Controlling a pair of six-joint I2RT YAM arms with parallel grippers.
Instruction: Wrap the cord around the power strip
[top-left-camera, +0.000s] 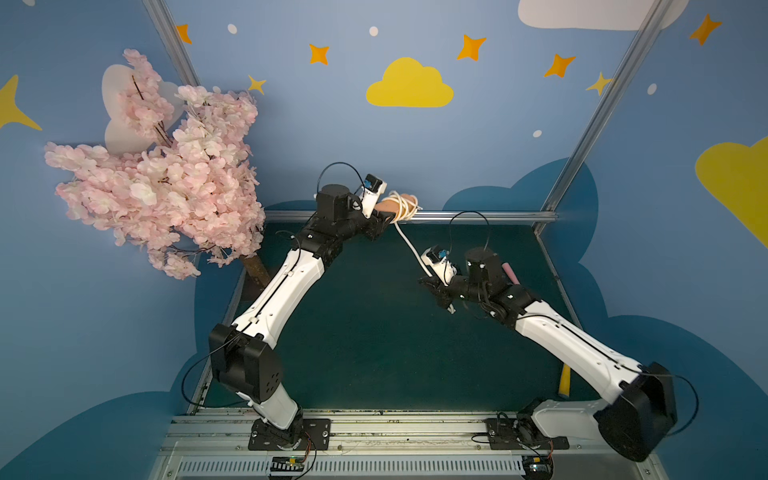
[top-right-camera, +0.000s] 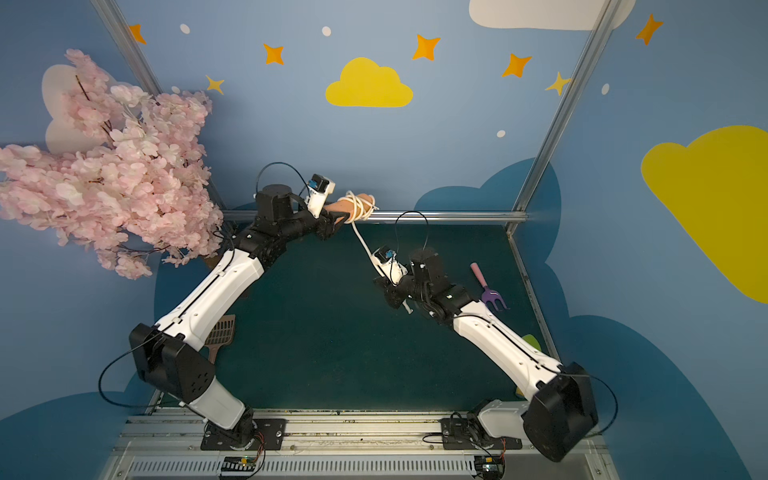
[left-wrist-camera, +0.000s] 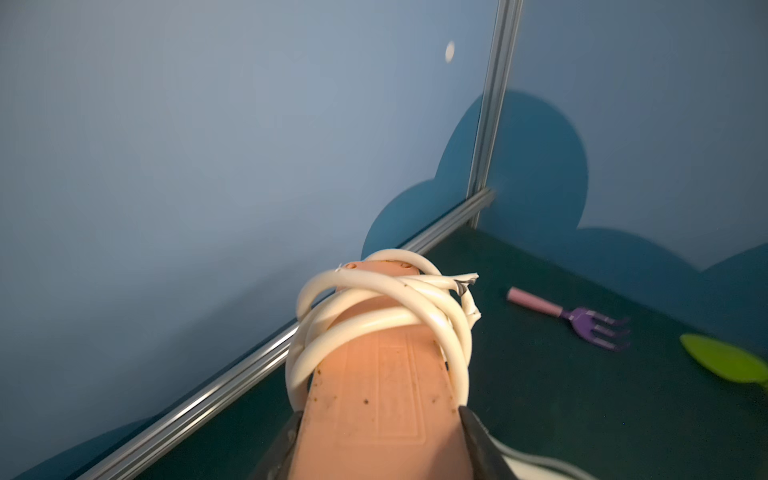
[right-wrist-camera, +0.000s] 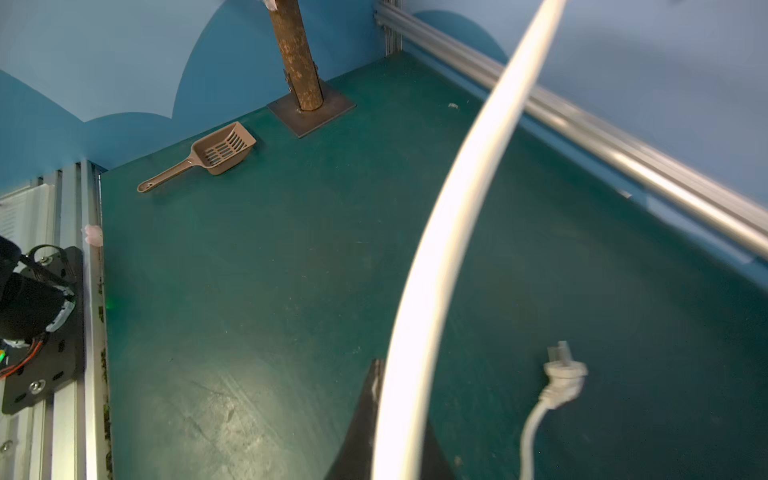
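Observation:
The power strip (left-wrist-camera: 380, 376) is an orange-pink bar held up near the back wall, with the left gripper (top-left-camera: 379, 224) shut on its near end, one finger along each side. Several loops of white cord (left-wrist-camera: 400, 320) cross around its far part, and frayed-looking wrapping shows at their right side. From the loops a straight stretch of cord (top-left-camera: 411, 247) runs down to the right gripper (top-left-camera: 433, 289), which is shut on it. In the right wrist view the cord passes over the dark fingers, partly hiding them. The plug (right-wrist-camera: 565, 379) hangs free beyond the right gripper.
A fork with a pink handle (left-wrist-camera: 534, 301) and a green tool (left-wrist-camera: 724, 357) lie on the right side. A brown slotted scoop (right-wrist-camera: 220, 149) lies at the left near the blossom tree's trunk (right-wrist-camera: 297, 60). The middle of the floor is clear.

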